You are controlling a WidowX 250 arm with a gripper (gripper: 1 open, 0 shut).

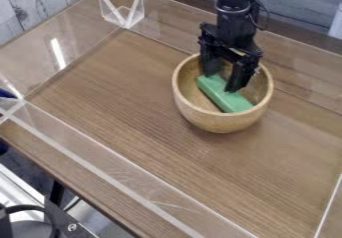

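A light wooden bowl (189,107) stands on the wooden table toward the back right, with a green oblong object (226,99) lying inside it. My dark gripper (227,74) reaches down from the top of the view into the bowl, over the green object's upper part. Its fingers are open; whether they touch the object is hard to tell.
The wooden table (120,152) is clear to the left and in front. A clear plastic piece (122,10) stands at the back left. Dark cables or fixtures sit at the bottom-left edge.
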